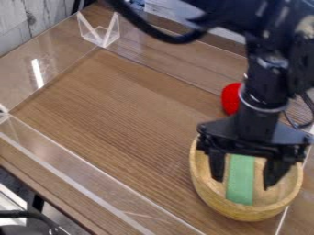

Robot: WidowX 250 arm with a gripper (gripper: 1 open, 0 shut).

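My gripper (245,155) stands open, lowered over a tan round bowl (216,195) at the lower right of the camera view, with its dark fingers at the bowl's back part. A flat green piece (241,190) lies in the bowl between and below the fingers; its upper part is close to them, and I cannot tell whether they touch it.
A red object (233,96) sits behind the arm at the right. A clear wire-like or plastic holder (98,27) stands at the back left. The wooden table (98,110) is clear on the left and centre.
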